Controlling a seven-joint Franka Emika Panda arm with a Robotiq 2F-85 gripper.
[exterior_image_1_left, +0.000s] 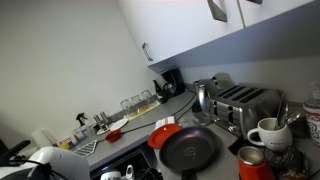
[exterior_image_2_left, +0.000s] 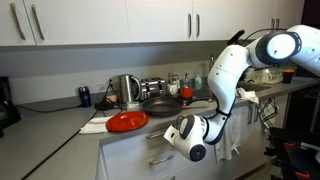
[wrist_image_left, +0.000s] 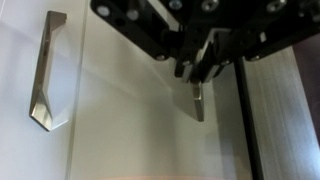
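In the wrist view my gripper is at a pale drawer front (wrist_image_left: 130, 120), shut on a metal handle (wrist_image_left: 198, 104), one end of which juts out past the fingers. The fingers themselves are dark and partly hide the handle. Another metal handle (wrist_image_left: 46, 75) sits on the neighbouring front, apart from the gripper. From the side, the white arm (exterior_image_2_left: 195, 150) reaches down to the cabinet fronts just below the counter edge. In exterior view 1 the fingers are hidden at the bottom edge.
On the counter above stand a black pan (exterior_image_2_left: 160, 105), a red plate (exterior_image_2_left: 126, 121), a kettle (exterior_image_2_left: 130, 88) and a toaster (exterior_image_1_left: 243, 102). A white mug (exterior_image_1_left: 270, 133) and a red can (exterior_image_1_left: 254, 163) are near the pan. The counter's left part (exterior_image_2_left: 50, 150) has a black appliance and a cable on it.
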